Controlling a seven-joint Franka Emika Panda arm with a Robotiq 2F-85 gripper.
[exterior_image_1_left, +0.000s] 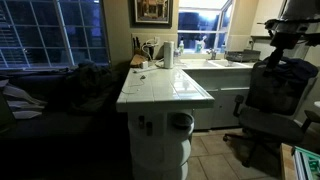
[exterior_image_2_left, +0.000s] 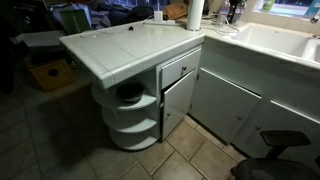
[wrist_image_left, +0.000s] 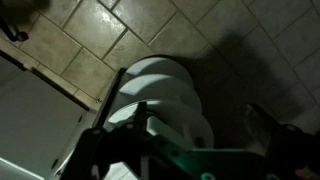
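My gripper is dark against the dim floor in the wrist view, high over the corner shelves (wrist_image_left: 163, 68). Its fingers appear spread apart, with no object seen between them. In exterior view 1 the dark arm (exterior_image_1_left: 288, 28) reaches in at the upper right, well away from the white tiled counter (exterior_image_1_left: 165, 84). A dark bowl (exterior_image_2_left: 130, 92) rests on the top rounded shelf under the counter's end. Beside the shelves, a white cabinet door (exterior_image_2_left: 177, 101) under a drawer (exterior_image_2_left: 178, 69) looks slightly ajar.
A black office chair (exterior_image_1_left: 268, 108) stands on the tiled floor to the right. A paper towel roll (exterior_image_1_left: 168, 55) and small items stand toward the counter's back. The sink (exterior_image_2_left: 272, 38) lies beyond. Most of the counter top is bare. A dark couch fills the left.
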